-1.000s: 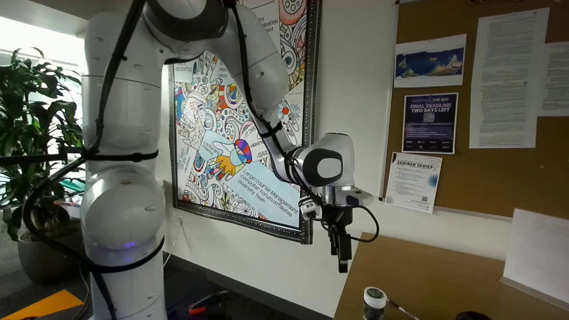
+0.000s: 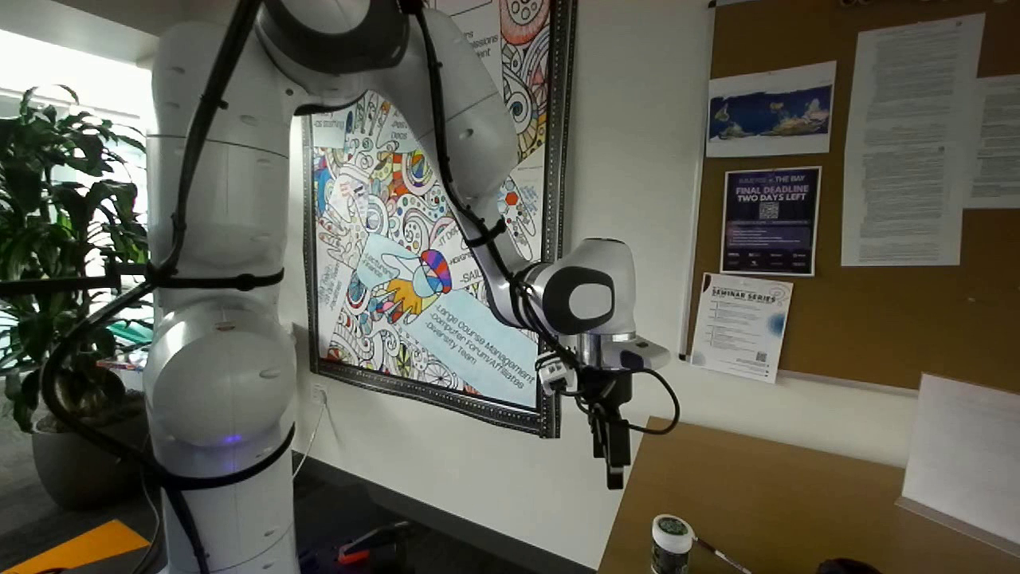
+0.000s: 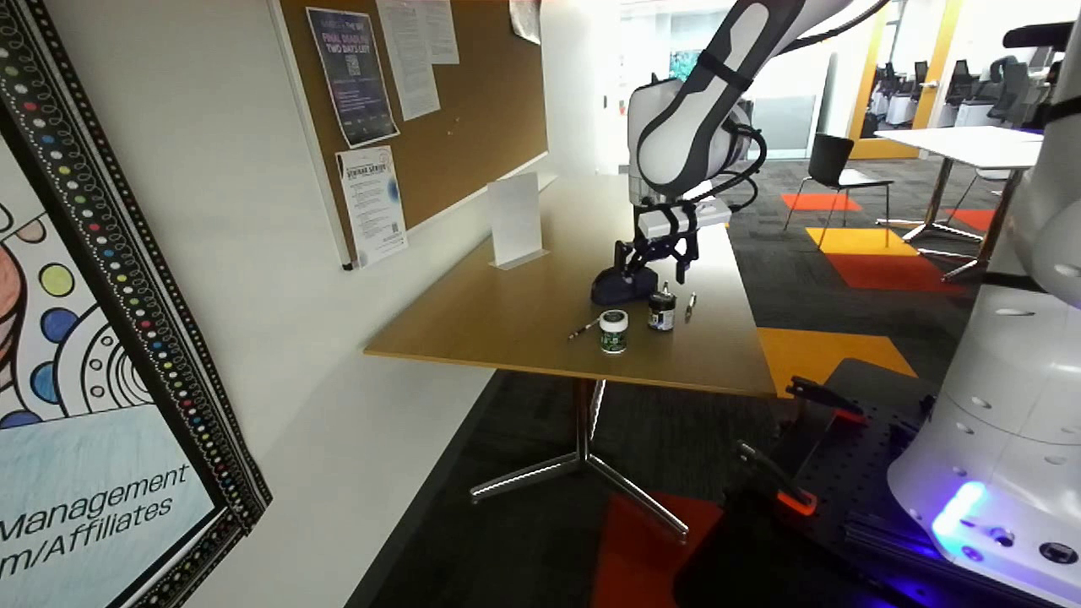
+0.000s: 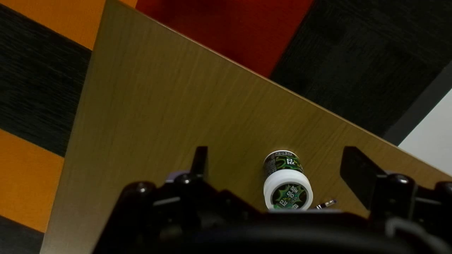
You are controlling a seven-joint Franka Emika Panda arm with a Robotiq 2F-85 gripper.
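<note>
My gripper [image 3: 651, 265] is open and empty, pointing down above the table [image 3: 456, 334]. In the wrist view its two dark fingers are wide apart, and a white-lidded jar [image 4: 288, 190] with a green and black label shows between them, lower down on the tabletop. That jar [image 3: 613, 333] stands upright near the table's end. Beside it is a darker jar [image 3: 661, 312]. One pen [image 3: 584, 329] lies by the white-lidded jar, another pen [image 3: 691, 307] right of the dark jar. Behind them sits a dark blue object [image 3: 623, 288], partly hidden by the gripper in exterior view 2.
A white upright panel [image 3: 517, 218] stands on the table near the wall. Bare tabletop spreads toward the near left corner. The table's edge [image 4: 271, 80] runs close past the jar. A pinboard [image 2: 899, 316] hangs on the wall above.
</note>
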